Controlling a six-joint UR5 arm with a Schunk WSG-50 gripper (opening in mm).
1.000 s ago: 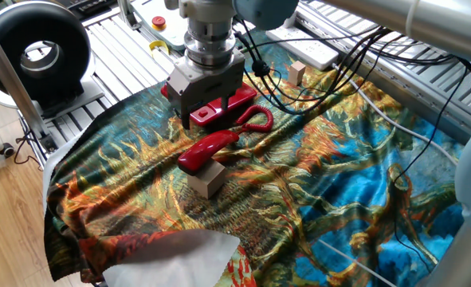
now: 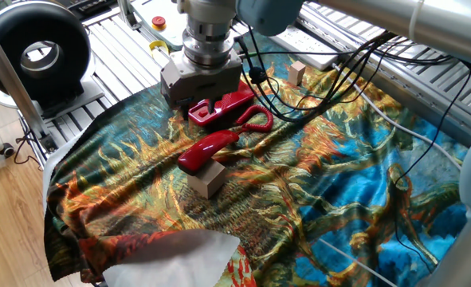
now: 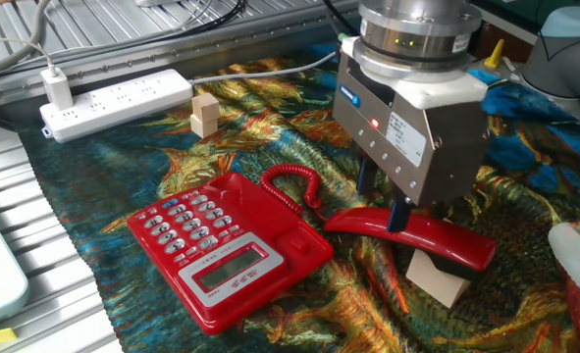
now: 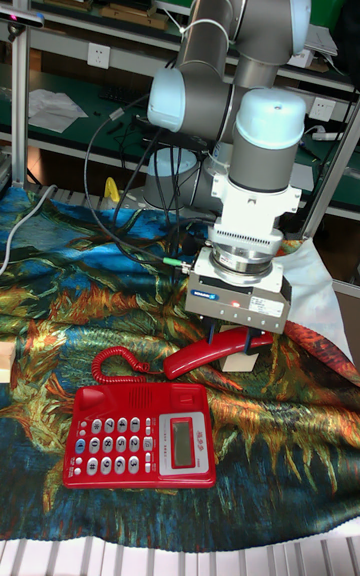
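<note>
A red telephone handset point(image 3: 447, 241) leans on a small wooden block point(image 3: 435, 279), one end raised. Its coiled red cord point(image 3: 291, 178) leads to the red phone base point(image 3: 314, 247), which lies beside it with keypad and display facing up. My gripper point(image 3: 381, 212) points down with its two dark fingers spread wide, so it is open. In exterior views 2 and 3 the fingertips overlap the handset. Exterior view 1 shows the gripper over the phone base point(image 2: 233, 112) in the picture, apart from the handset point(image 2: 207, 151). How high the fingertips are cannot be told exactly.
Wrinkled patterned cloth point(image 2: 299, 215) covers the table. Small wooden blocks point(image 3: 204, 116) stand near a white power strip point(image 3: 123, 106) at the back. Black cables point(image 2: 331, 88) hang beside the arm. Cloth in front of the handset is free in exterior view 1.
In exterior view 1 my gripper has shifted up the picture and slightly left, its fingertips now farther from the handset. Handset, block and phone base have stayed put.
</note>
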